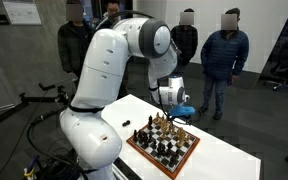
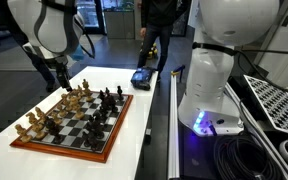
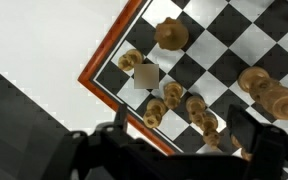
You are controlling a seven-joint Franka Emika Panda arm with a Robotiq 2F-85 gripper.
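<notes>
My gripper is open above one edge of the chessboard, its dark fingers set wide apart with nothing gripped. The board [image 3: 116, 38] has a reddish-brown border and black and white squares. Light brown pieces show from above in the wrist view. A small one [image 3: 173, 94] is between the fingers in that image but below them. Another brown piece [image 3: 171, 34] stands farther up the view. From the second exterior view, the gripper [image 2: 63, 76] hangs over the far side of the board, near the brown pieces. Black pieces [image 2: 106, 108] crowd the opposite side.
Bare white table [image 1: 219, 155] surrounds the board, with free room on the right. Two small dark objects [image 1: 125, 123] lie left of the board. Several people stand behind the table, one in a blue jacket [image 1: 225, 55].
</notes>
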